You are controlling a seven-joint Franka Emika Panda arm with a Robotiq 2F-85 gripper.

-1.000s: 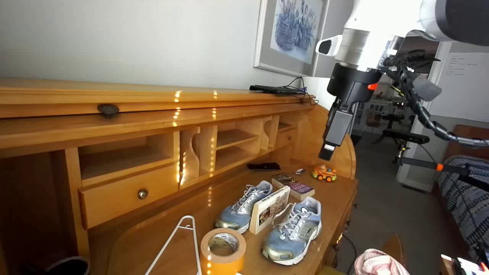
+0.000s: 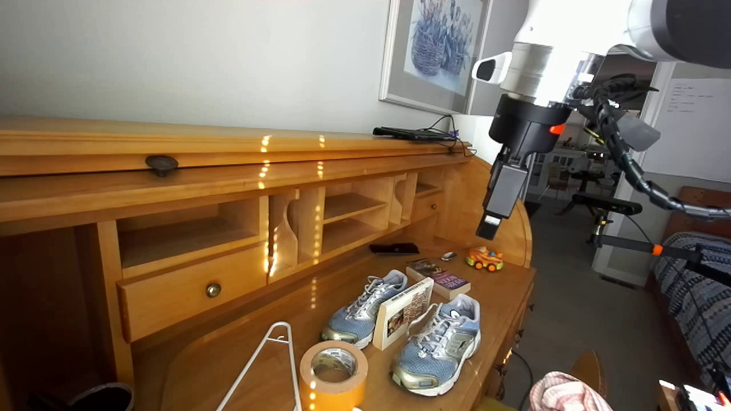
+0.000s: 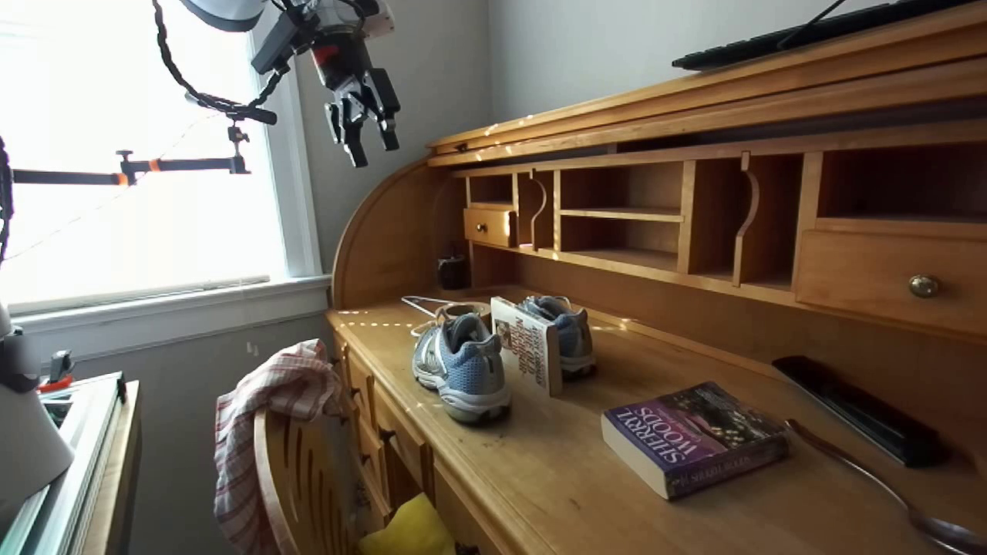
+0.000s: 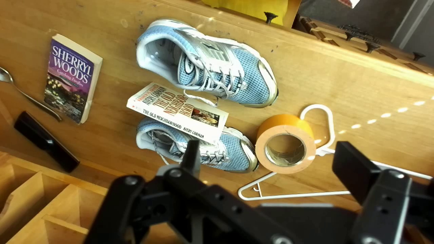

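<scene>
High above the desk hangs my gripper (image 3: 375, 157), its fingers spread with nothing between them; the wrist view looks down past its black fingers (image 4: 353, 170). Two blue-grey running shoes stand side by side, the front-edge shoe (image 4: 207, 65) and the inner shoe (image 4: 232, 152). A white paperback (image 4: 179, 112) stands upright between them, partly covering the inner shoe from above. Close to the toes sits a roll of orange tape (image 4: 285, 143), touching or nearly touching the inner shoe. A white hanger (image 4: 293, 195) lies beside the tape, partly hidden by my gripper.
A purple paperback (image 3: 695, 438) lies flat, with a spoon (image 3: 856, 472) and a black case (image 3: 860, 410) near it. An orange toy car (image 2: 485, 259) stands at one end of the desk. Cubbyholes (image 3: 620, 217) line the back. A chair (image 3: 287, 462) stands in front.
</scene>
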